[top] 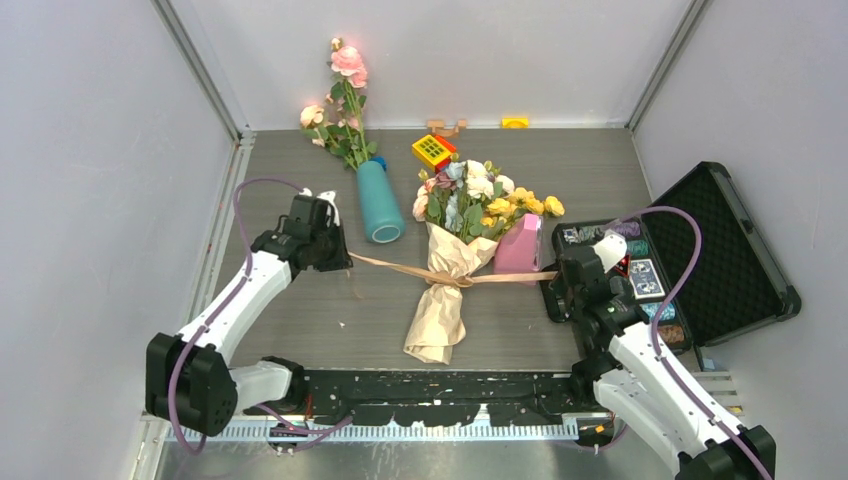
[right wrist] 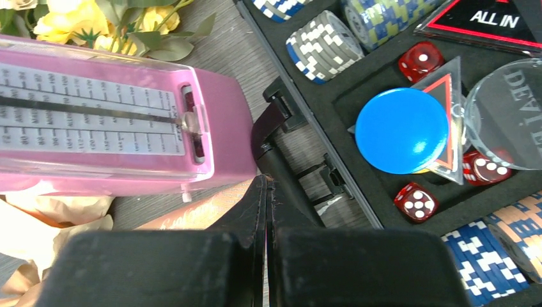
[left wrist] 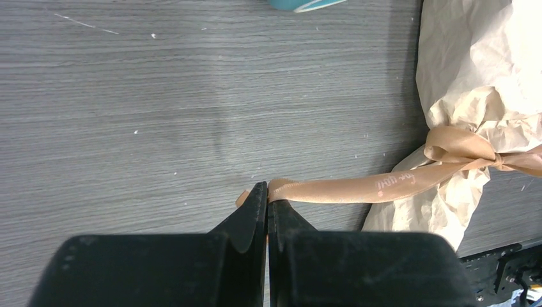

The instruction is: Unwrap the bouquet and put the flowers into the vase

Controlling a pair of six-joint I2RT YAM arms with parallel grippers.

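Note:
A bouquet of mixed flowers (top: 478, 196) lies mid-table, wrapped in brown paper (top: 434, 325). A tan ribbon (top: 395, 265) is knotted around the paper, its two ends drawn out taut to either side. My left gripper is shut on one ribbon end, left of the bouquet. To the right, beside the pink metronome (right wrist: 224, 128), my right gripper is shut, with the ribbon's other stretch (right wrist: 198, 208) running to its fingertips. At the back left lies a teal vase (top: 378, 205), holding pink roses (top: 348, 65).
An open black case (top: 720, 250) of poker chips (right wrist: 326, 48) sits by the right gripper. A yellow and red toy (top: 434, 151) stands behind the bouquet. Bare table lies left of the paper wrap.

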